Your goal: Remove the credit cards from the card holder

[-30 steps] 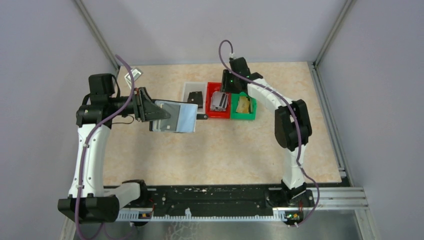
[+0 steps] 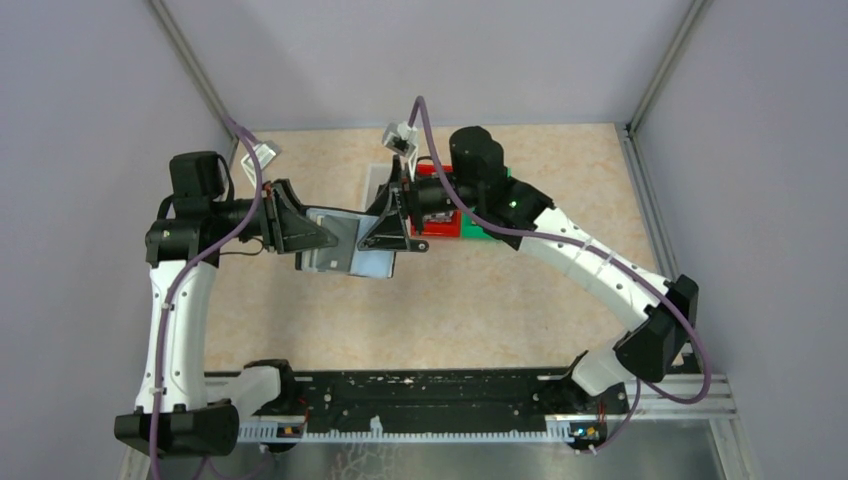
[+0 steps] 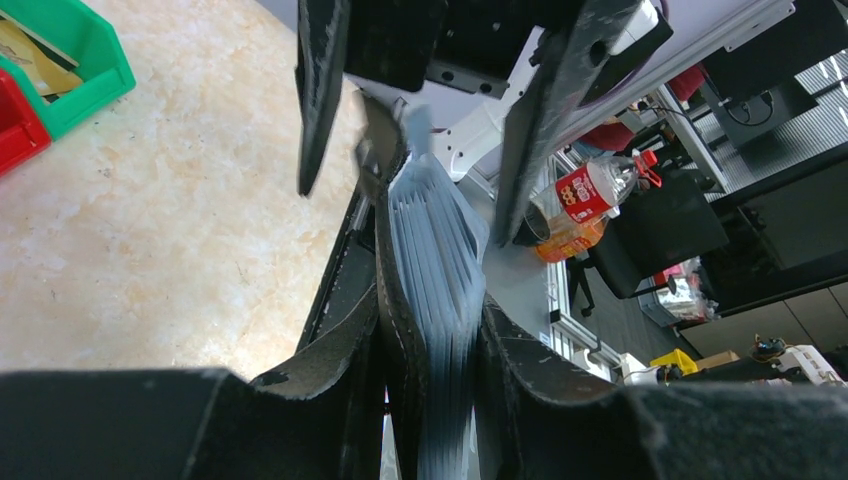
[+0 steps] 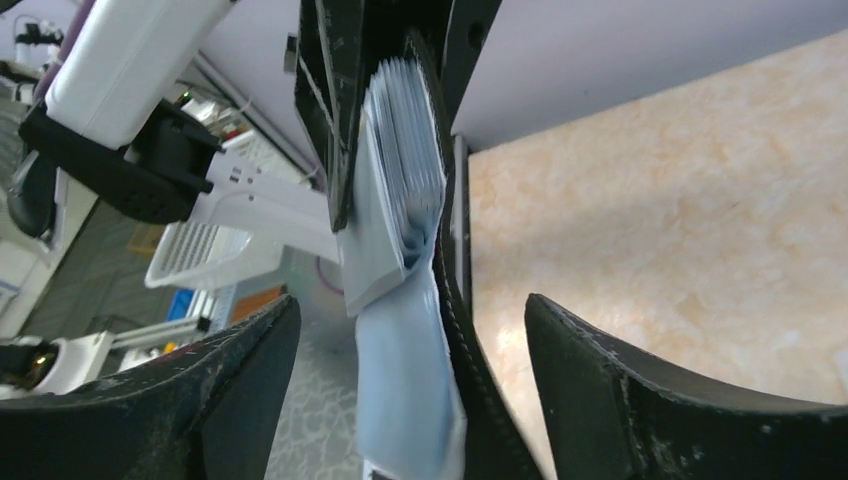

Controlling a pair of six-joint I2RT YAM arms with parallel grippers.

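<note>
The card holder [image 2: 340, 243], black-covered with a stack of clear, bluish sleeves [image 3: 440, 290], is held open in the air over the table's left-middle. My left gripper [image 2: 310, 235] is shut on one end of it. My right gripper [image 2: 390, 215] is at the holder's other end, its fingers part open on either side of it; in the right wrist view the blue inner flap [image 4: 400, 380] reaches down between the blurred fingertips. Whether they touch it, I cannot tell.
Behind the right arm stand a grey tray [image 2: 376, 180], a red tray [image 2: 440, 229] and a green tray [image 2: 476, 232], the latter with yellow items inside. The front middle of the table [image 2: 420, 320] is clear.
The right arm has come down and leftward from above the trays to the holder's right end. The left gripper, with the holder, has shifted slightly toward the front.
</note>
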